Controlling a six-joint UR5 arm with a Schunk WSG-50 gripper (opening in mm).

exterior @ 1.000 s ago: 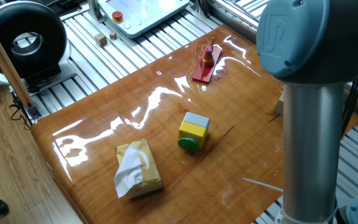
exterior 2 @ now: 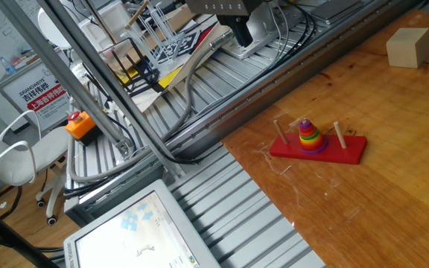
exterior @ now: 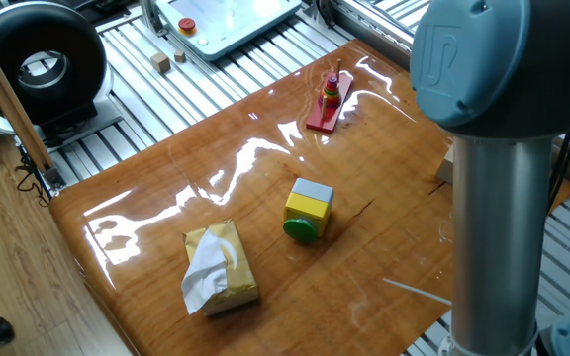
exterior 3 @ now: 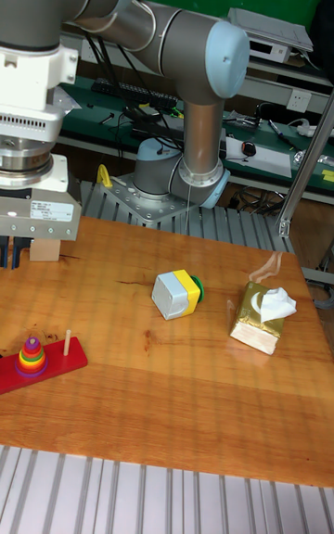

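My gripper (exterior 3: 11, 259) hangs at the left edge in exterior view 3, dark fingers pointing down; whether they are apart or together is unclear. Only its dark lower end (exterior 2: 242, 33) shows at the top of exterior view 2. A red board with two visible pegs (exterior 2: 348, 151) carries a stack of coloured rings (exterior 2: 311, 138), largest at the bottom. Near the table's middle lies a grey-and-yellow block with a green round end (exterior: 308, 206). A gold tissue pack (exterior: 241, 264) with a white tissue sticking out rests beside it, apart. A plain wooden block (exterior 2: 410, 48) sits near the gripper's side.
The brown wooden table (exterior 3: 198, 396) has wide clear areas between the objects. Metal slats (exterior 3: 148, 500) border it. A teach pendant with a red button (exterior: 187, 25) lies on the slats, near two small wooden cubes (exterior: 160, 63). The arm's column (exterior: 498, 237) blocks the right side of exterior view 1.
The arm's column has shifted very slightly to the right in exterior view 1, and the thin pale cable's end a little up and left. The table objects have stayed put.
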